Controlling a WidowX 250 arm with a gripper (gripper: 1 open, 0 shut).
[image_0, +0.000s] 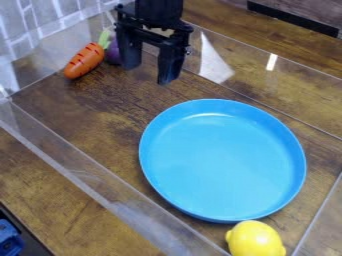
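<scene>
My black gripper (148, 62) hangs open over the wooden surface near the top centre, nothing visible between its fingers. To its left lies an orange carrot (83, 61), and a purple eggplant (114, 52) sits just behind the gripper's left side, partly hidden by it. A large blue plate (222, 157) fills the lower right, and a yellow object (254, 239), perhaps a lemon, rests at the bottom right edge.
Clear walls border the left and lower edges. A blue object (8, 238) shows in the bottom left corner. The wood left of the plate and at the top right is clear.
</scene>
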